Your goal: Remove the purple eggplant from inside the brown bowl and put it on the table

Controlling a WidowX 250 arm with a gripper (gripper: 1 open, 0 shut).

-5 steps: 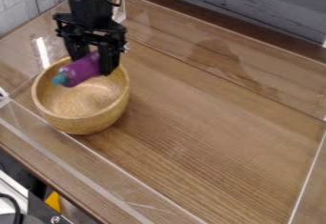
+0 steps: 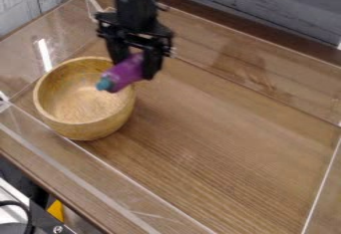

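Note:
The purple eggplant with its greenish tip hangs tilted above the right part of the brown bowl. My gripper comes down from the top of the view and is shut on the eggplant's upper end. The arm and fingers are blurred, and the fingers partly cover the eggplant. Inside the bowl only bare wood shows.
Open wooden table stretches to the right of the bowl, clear of objects. A raised rim bounds the table along the back and left. Black cables and a yellow object lie off the table at the lower left.
My gripper and the eggplant have moved to the right, from over the bowl's middle toward its right rim. The bowl has stayed in place.

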